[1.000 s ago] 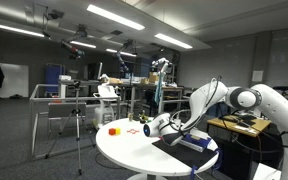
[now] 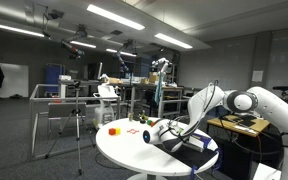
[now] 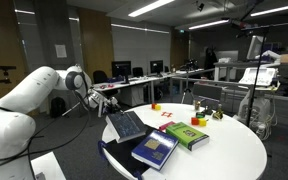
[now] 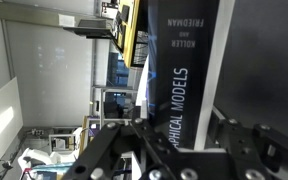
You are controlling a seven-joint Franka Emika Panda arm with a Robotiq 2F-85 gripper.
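In the wrist view a thick book (image 4: 179, 95) with a black spine reading "Graphical Models", Koller and Friedman, runs down between the fingers. My gripper is shut on it. From the second exterior view, a dark book (image 3: 125, 124) leans tilted at the table's near left edge, with my gripper (image 3: 111, 108) just behind its top. A blue book with a pale cover panel (image 3: 154, 149) lies beside it, and a green book (image 3: 185, 136) lies farther right. The first exterior view shows my gripper (image 2: 168, 136) low over the table, its details too small to read.
From the second exterior view, the round white table (image 3: 234, 150) is clear on its right side. Small red and yellow items (image 3: 198, 122) stand toward the back. A camera tripod (image 2: 79, 135) stands beside the table.
The arm has lowered slightly, and its joints sit a little differently. The small items on the table have not moved.
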